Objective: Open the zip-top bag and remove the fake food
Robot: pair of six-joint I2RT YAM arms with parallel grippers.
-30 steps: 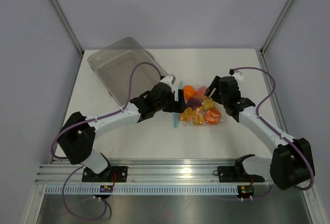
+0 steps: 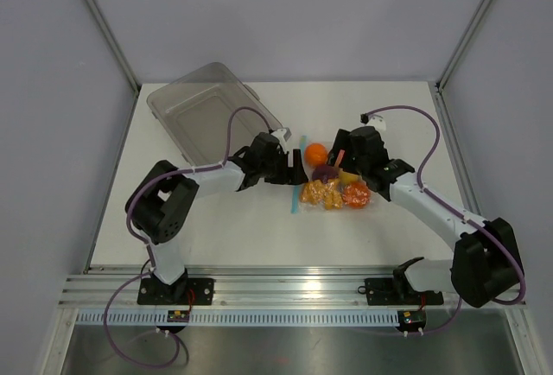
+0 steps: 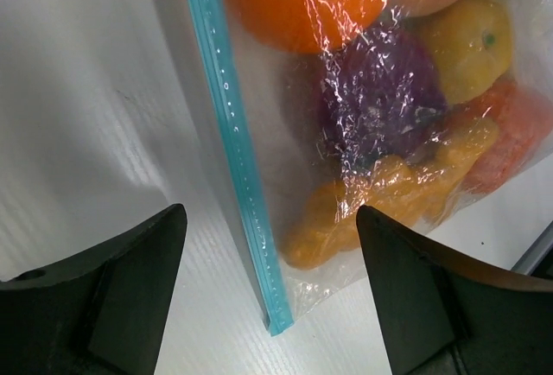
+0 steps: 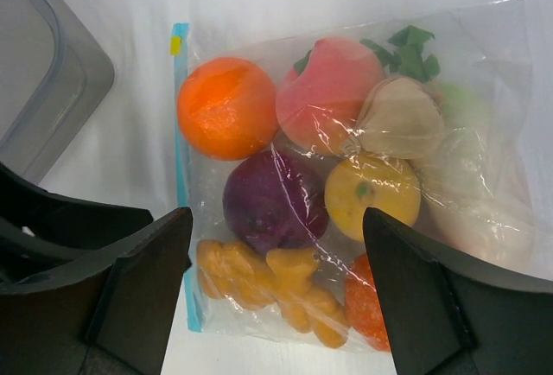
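Note:
A clear zip bag [image 4: 337, 339] lies flat on the table, its blue zip strip [image 3: 232, 124] along the left side. Through the plastic show an orange [image 4: 226, 107], a peach-like fruit [image 4: 324, 90], a purple piece [image 4: 275, 200], a yellow fruit [image 4: 371, 195], orange-brown nugget shapes [image 4: 275, 284] and a red piece [image 4: 366, 304]. My left gripper is partly open near the zip edge, nothing between its fingers; the strip runs beneath the gap. Above the bag's middle, my right gripper is open and empty, hiding part of the food in the top view.
A grey translucent bin [image 2: 203, 111] stands at the back left, close behind the left arm. The left gripper's dark body [image 4: 69, 228] intrudes at the left in the right wrist view. Bare table [image 2: 225, 237] lies at the front.
The left arm's elbow has shifted right and up, while its gripper has stayed near the zip strip. The bag has not visibly moved.

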